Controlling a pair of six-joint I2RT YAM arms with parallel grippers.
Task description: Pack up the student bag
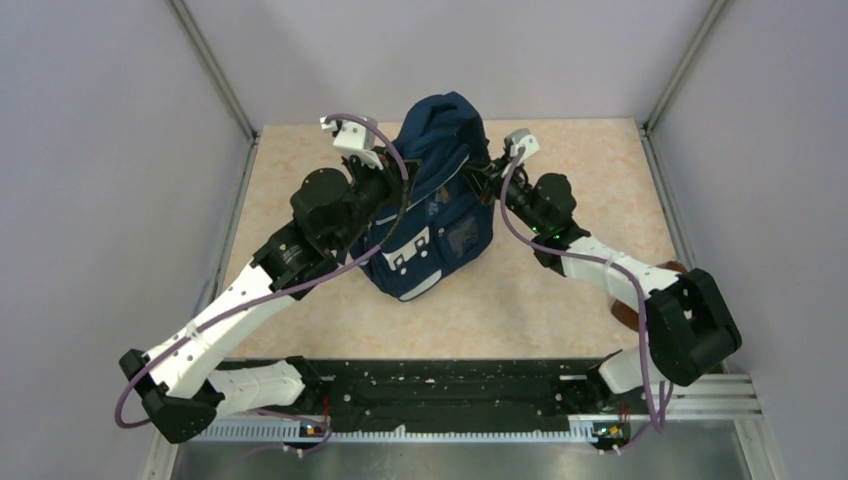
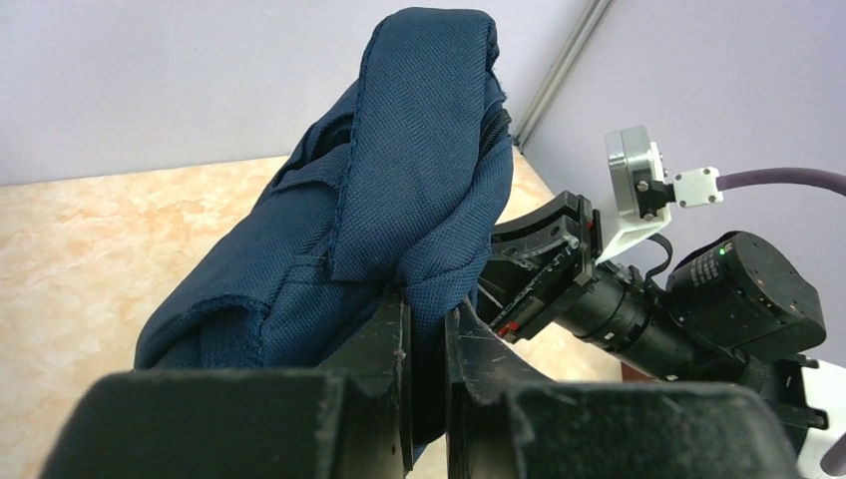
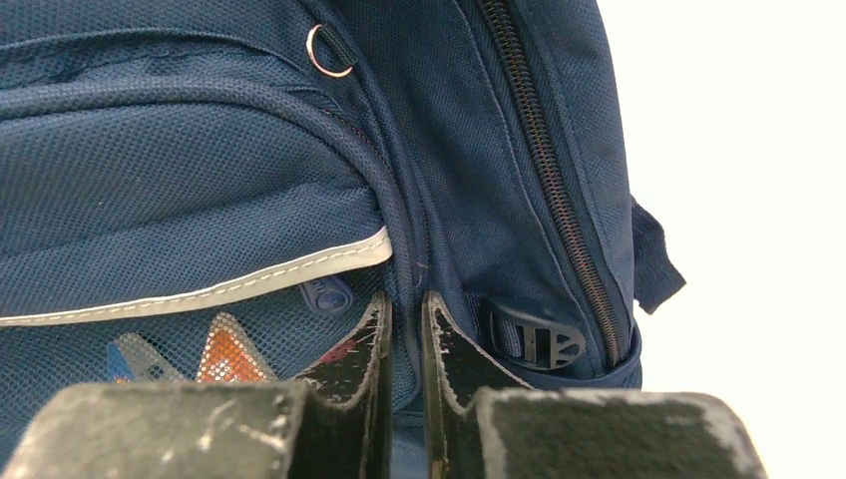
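The dark blue student bag (image 1: 465, 222) leans tilted on the table, its front pockets facing the near side. At its upper left, my left gripper is shut on a fold of the blue cloth. My right gripper is at the bag's right side. Its fingertips stand close together on either side of a piped side seam (image 3: 401, 244); whether they grip it, I cannot tell. Behind the mesh pocket, an orange patterned item (image 3: 229, 351) and a blue tag-like item (image 3: 326, 294) show. The bag's inside is hidden.
A brown object (image 1: 625, 315) lies at the table's right edge, partly behind my right arm. Bare table (image 1: 590, 330) is otherwise free at the front and on the far right. A black buckle (image 3: 537, 334) sits on the bag's side.
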